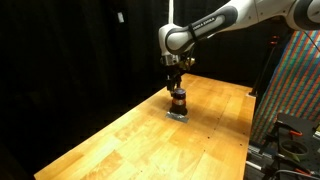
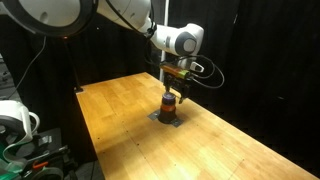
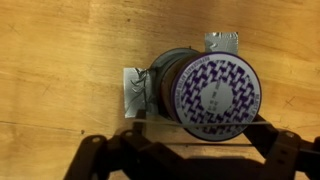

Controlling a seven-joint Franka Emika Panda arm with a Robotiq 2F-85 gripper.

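Note:
A short stack of round spools stands upright on the wooden table, dark with a reddish-brown band round its middle. From above, the wrist view shows its round top, with a purple-and-white patterned ring and a pale centre. Silver tape lies at its base. My gripper is open, its dark fingers wide apart along the bottom of the wrist view. Thin straight lines cross between them, in front of the spool's lower edge. In exterior view 2 the gripper sits just above and behind the stack; no grasp shows.
The wooden table is otherwise bare around the stack, with wide free room on all sides. Black curtains hang behind it. A dark cart with cables stands beyond the table's right edge in exterior view 1.

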